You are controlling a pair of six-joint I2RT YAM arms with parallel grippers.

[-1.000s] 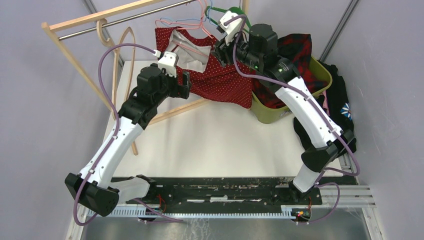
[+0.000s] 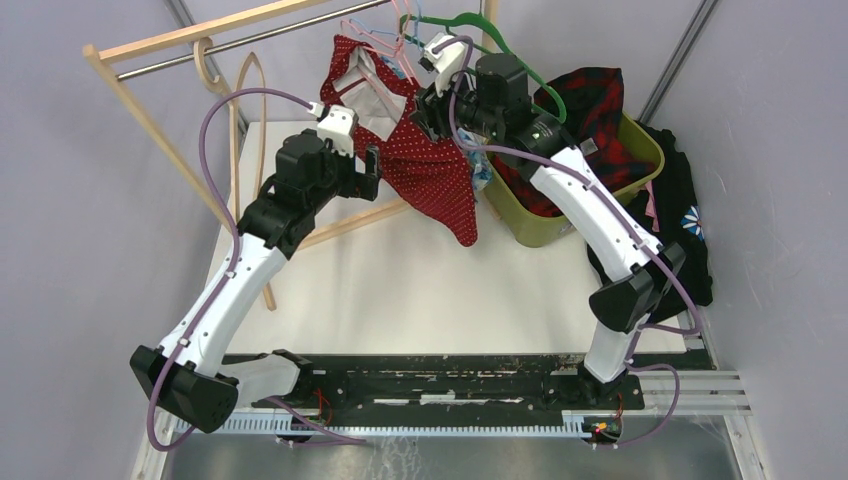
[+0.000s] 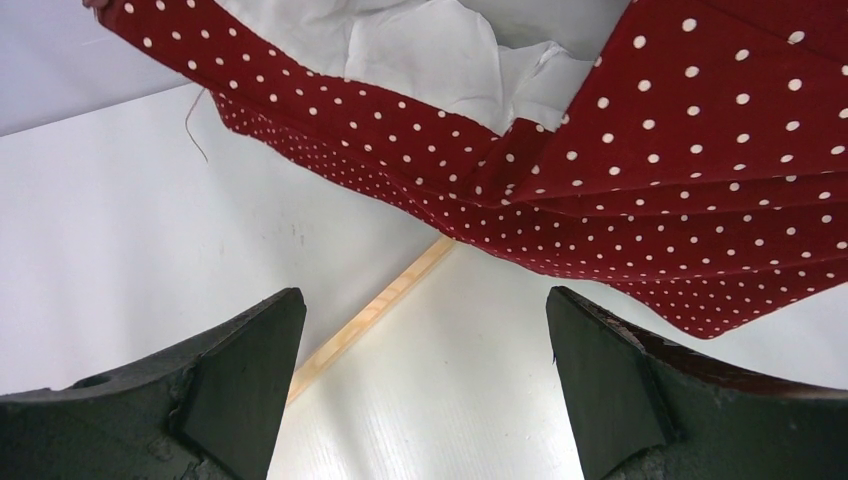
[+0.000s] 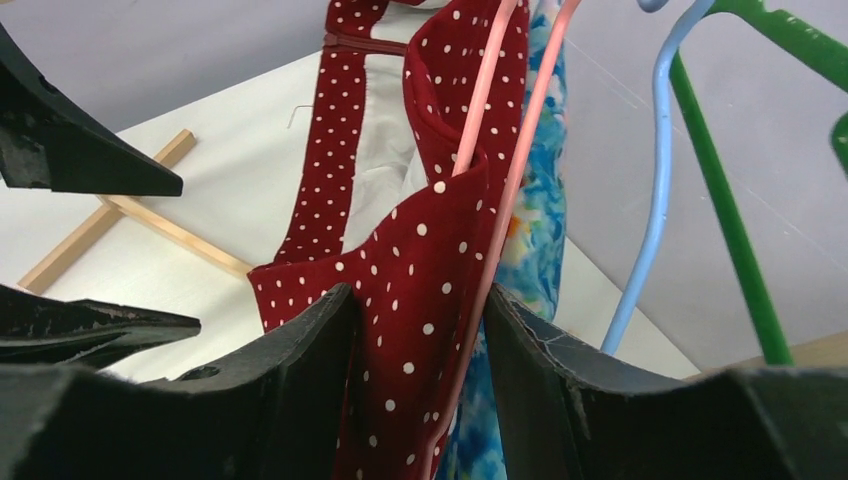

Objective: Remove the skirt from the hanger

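Observation:
The dark red, white-dotted skirt (image 2: pixel 430 180) hangs in the top view, its white lining (image 2: pixel 372 98) showing, on a pink hanger (image 4: pixel 490 230). My right gripper is at one end of the skirt, fingers apart on either side of a fold of cloth and the pink hanger arm. Whether the fingers press on the cloth is unclear. My left gripper stands open below the skirt's other side, with only the floor board and a wooden bar seen between its fingers.
A blue hanger (image 4: pixel 655 190) and a green hanger (image 4: pixel 725 210) hang close beside the right gripper. Blue patterned cloth (image 4: pixel 530 240) is behind the skirt. A green bin (image 2: pixel 535 228) with plaid cloth stands at right; the white board's (image 2: pixel 450 300) front is clear.
My right gripper has moved left in the top view. The pink hanger has turned, its near end swinging left, and the skirt's lower right corner has shifted left and down. The left arm is still.

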